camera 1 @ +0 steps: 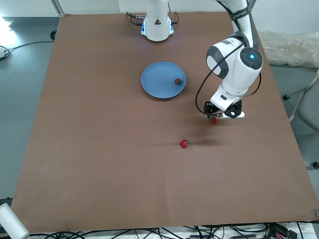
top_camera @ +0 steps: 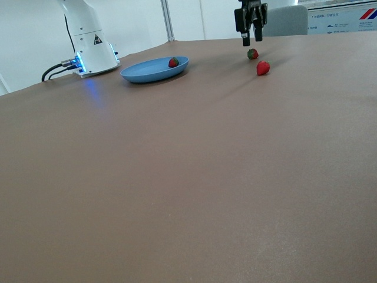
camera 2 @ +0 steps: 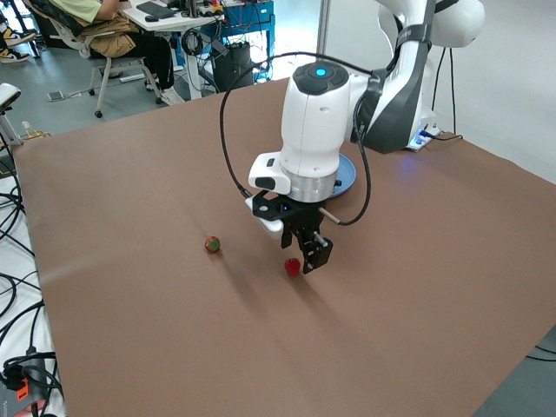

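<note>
A blue plate [camera 1: 159,79] holds one strawberry [camera 1: 178,81]; in the top view the plate [top_camera: 141,73] lies left of my gripper. My black gripper [top_camera: 252,36] hangs point-down just above a strawberry [top_camera: 253,53], its two fingers apart with nothing seen between them. In the left view that strawberry [camera 1: 213,120] is partly under the gripper [camera 1: 215,113]. Another strawberry [camera 1: 184,144] lies on the brown table [camera 1: 109,149] nearer the front; it shows as well in the right view [camera 2: 212,244].
My white base [camera 1: 157,27] with cables stands at the table's back, beyond the plate. Cables and hardware line the front edge. A grey chair [camera 1: 309,104] stands beside the table's right edge. The table's front and left are otherwise clear.
</note>
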